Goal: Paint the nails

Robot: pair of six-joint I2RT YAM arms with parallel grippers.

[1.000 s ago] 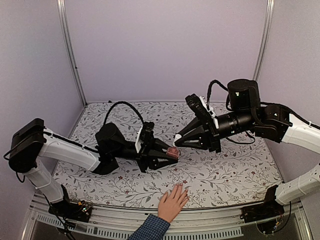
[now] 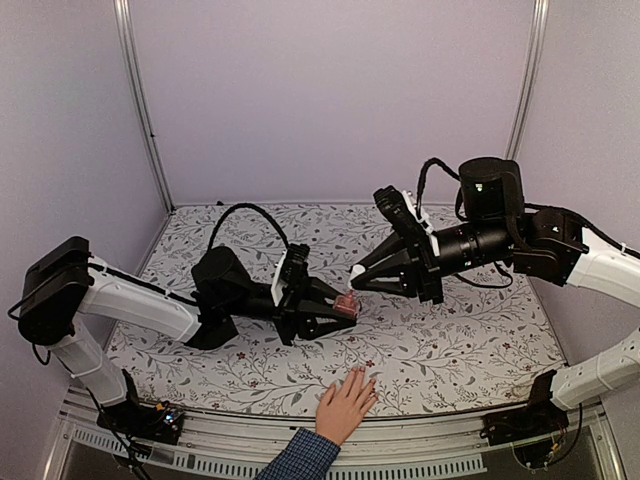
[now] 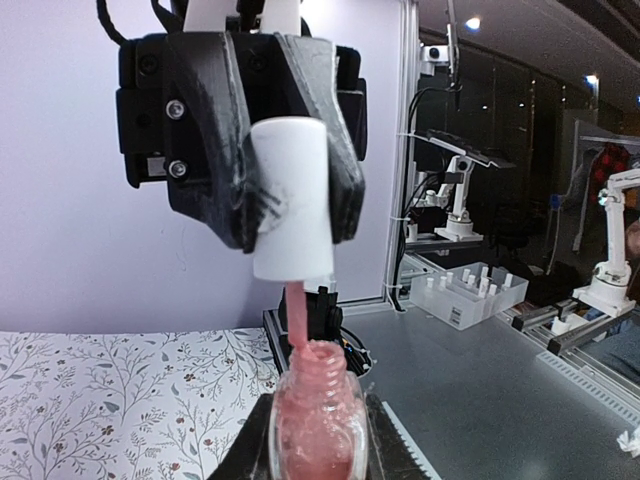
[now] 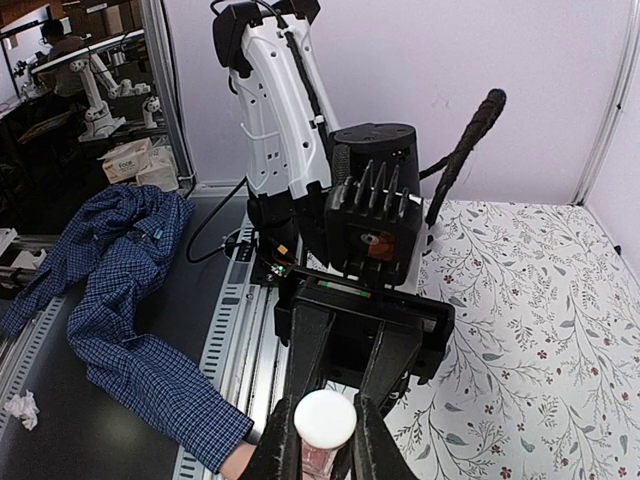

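In the left wrist view, a clear bottle of pink polish [image 3: 318, 420] stands upright with its threaded neck uncovered, and my left gripper [image 2: 340, 308] is shut on it. Above it my right gripper [image 2: 362, 280] is shut on the white cap [image 3: 291, 190]. From the cap a pink-coated brush [image 3: 296, 312] points down, its lower end at the bottle's mouth. The cap itself is clear of the neck. In the top view a hand [image 2: 346, 405] lies flat near the front edge, fingers spread a little, below both grippers.
A checked blue sleeve [image 2: 302, 456] covers the wrist at the front edge. The patterned table [image 2: 450, 375] is otherwise bare. Off the table, the left wrist view shows a clear bin [image 3: 468, 296] of white-capped bottles.
The right gripper with the cap has shifted very slightly to the right. My left gripper, the bottle and the hand look unmoved.
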